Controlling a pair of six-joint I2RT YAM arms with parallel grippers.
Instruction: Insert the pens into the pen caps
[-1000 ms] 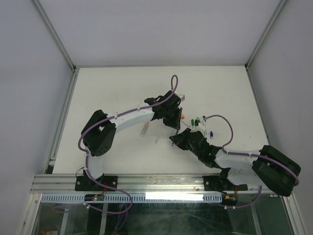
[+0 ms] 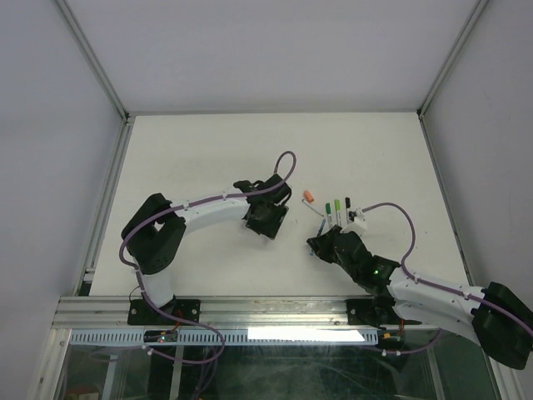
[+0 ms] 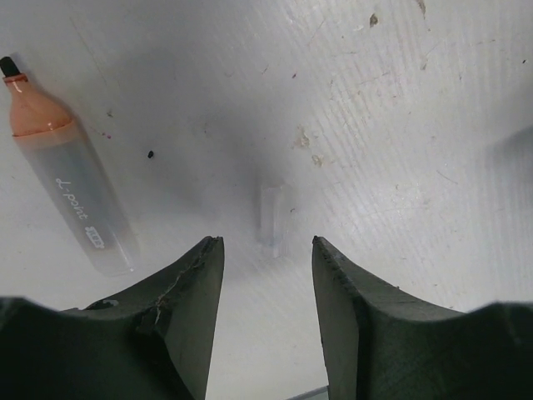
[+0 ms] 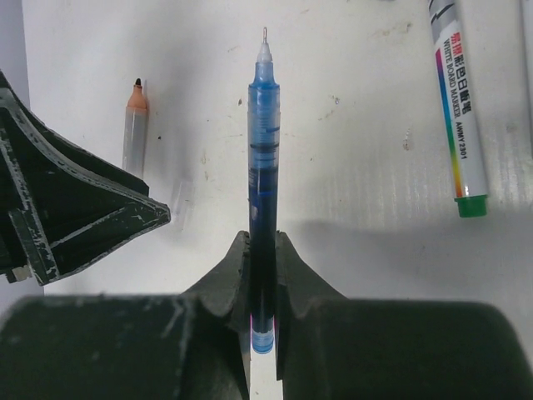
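Note:
My right gripper is shut on a slim blue pen (image 4: pixel 263 125), its metal tip pointing away from the fingers in the right wrist view. My left gripper is open over the table, nothing between its fingers. Just beyond its fingertips in the left wrist view lies a small translucent cap (image 3: pixel 271 208). An orange-topped marker (image 3: pixel 71 167) lies to its left. In the top view the left gripper is left of the right one, clearly apart from it.
Several markers, among them a white one with a green end (image 4: pixel 458 125), lie beyond the right gripper. A small orange piece (image 2: pixel 308 196) lies nearby. The table (image 2: pixel 200 142) is clear at the back left.
The two grippers were close together around the blue pen. My left gripper has moved left and down; my right gripper has moved right, keeping the pen.

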